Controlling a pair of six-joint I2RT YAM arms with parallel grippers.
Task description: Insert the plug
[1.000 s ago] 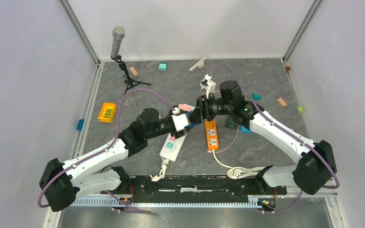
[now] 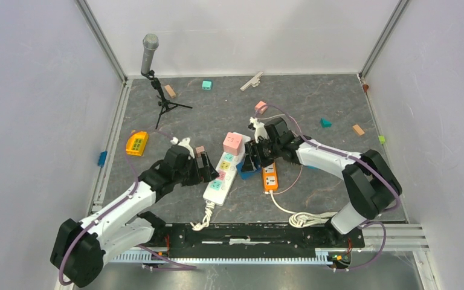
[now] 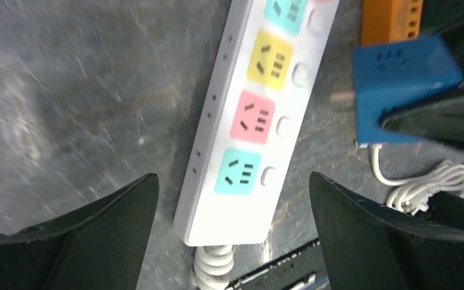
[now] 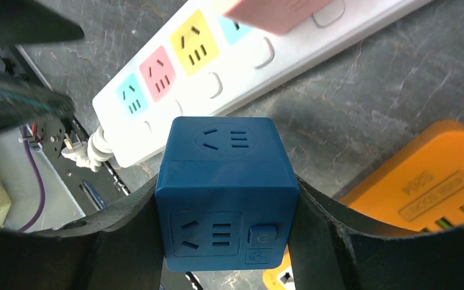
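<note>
A blue cube plug with sockets on its faces sits between the fingers of my right gripper, lowered beside the long white power strip (image 3: pixel 260 181) with pastel sockets; its prongs show in the left wrist view, pointing toward the strip. In the top view the blue plug (image 2: pixel 246 172) is partly under the right gripper (image 2: pixel 252 158). My left gripper is open above the strip, nothing between its fingers.
An orange power strip (image 2: pixel 270 178) lies right of the blue plug. A pink cube (image 2: pixel 232 142) sits at the white strip's far end. A microphone stand (image 2: pixel 163 103) and yellow block (image 2: pixel 136 143) stand at left.
My left gripper has pulled back left and down, away from the blue plug. My right gripper has moved lower with the plug, and its arm has shifted.
</note>
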